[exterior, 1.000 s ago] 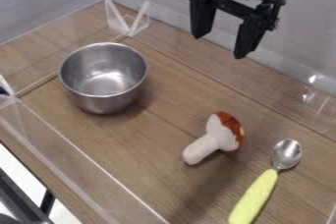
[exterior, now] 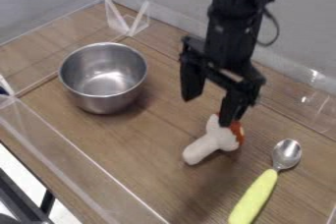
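My black gripper (exterior: 215, 94) hangs open over the middle of the wooden table, with nothing between its fingers. Just below it lies a white toy mushroom (exterior: 210, 141) with a red-brown cap, its cap partly behind the right-hand fingers. Whether the fingers touch it cannot be told from this view.
A steel bowl (exterior: 102, 76) sits at the left. A spoon with a yellow handle (exterior: 257, 194) lies at the lower right. A plain wall runs along the back, and a clear strip with wire or tape loops stands at the back left.
My gripper has come down and forward from the back of the table to just over the mushroom. The mushroom, bowl and spoon lie where they were.
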